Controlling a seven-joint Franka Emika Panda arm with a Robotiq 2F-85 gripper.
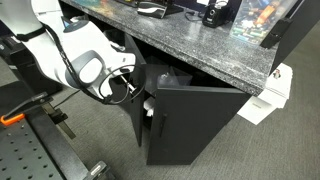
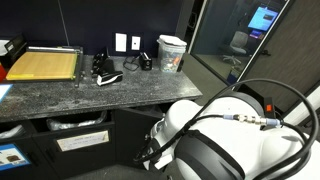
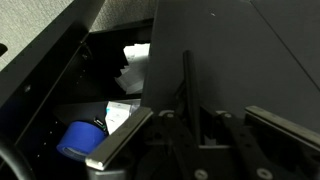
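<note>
In exterior view 1 a dark cabinet door stands swung out below the counter, with a handle on its face. My gripper is at the cabinet opening, its body dark and hard to make out against the black panels. In the wrist view, its fingers show at the lower edge on both sides, with a dark panel filling the space ahead. A thin dark upright piece, perhaps a handle, stands between them. Whether the fingers press on anything is too dark to see.
Inside the cabinet lie a blue roll and white packets. A grey speckled counter overhangs the opening. A white box stands beyond the door, and open carpet lies to the right.
</note>
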